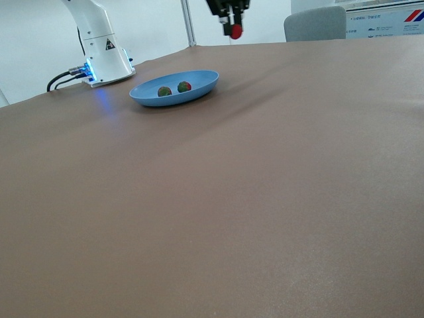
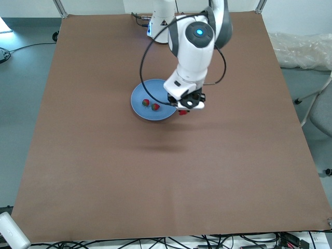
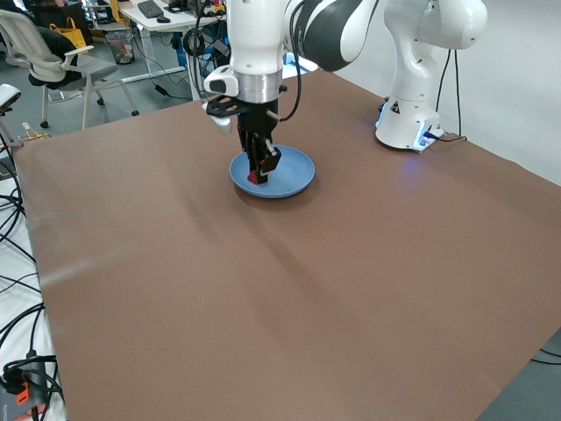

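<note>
A blue plate [image 2: 140,108] sits on the brown table with two strawberries [image 2: 155,107] on it, also seen in the top view [image 1: 184,86]. My gripper [image 1: 233,29] is shut on a red strawberry [image 1: 236,33], held above table height near the plate. In the left view this red fruit [image 2: 182,112] peeks from under the arm at the plate's right edge. In the right view the gripper [image 3: 257,175] hangs in front of the plate [image 3: 294,176], hiding the strawberries on it.
The brown table [image 2: 171,181] is clear in its front and sides. The robot's base [image 3: 403,123] stands behind the plate. A chair [image 2: 321,109] is beside the table's right edge, with cables along the near edge.
</note>
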